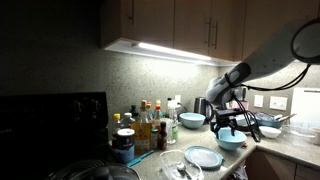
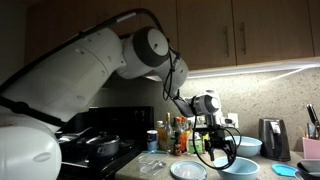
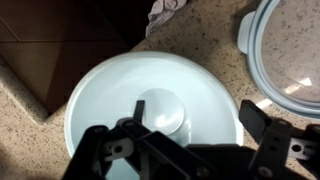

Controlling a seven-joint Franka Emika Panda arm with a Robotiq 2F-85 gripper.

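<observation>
A light blue bowl point(image 1: 232, 141) rests on the counter near its front edge. From above, in the wrist view, the open bowl point(image 3: 105, 105) fills the middle, its near part hidden behind my gripper. The two dark fingers stand wide apart, nothing held between them. Exterior view 2 has the gripper point(image 2: 218, 153) over the left side of the bowl point(image 2: 240, 169); whether it touches the rim I cannot tell.
A pale plate point(image 1: 203, 157) and a clear container point(image 1: 180, 168) lie left of the bowl. Bottles point(image 1: 155, 128) crowd the wall side. Another blue bowl point(image 1: 192, 120) stands behind. Right of the bowl is a white bowl point(image 1: 270, 131).
</observation>
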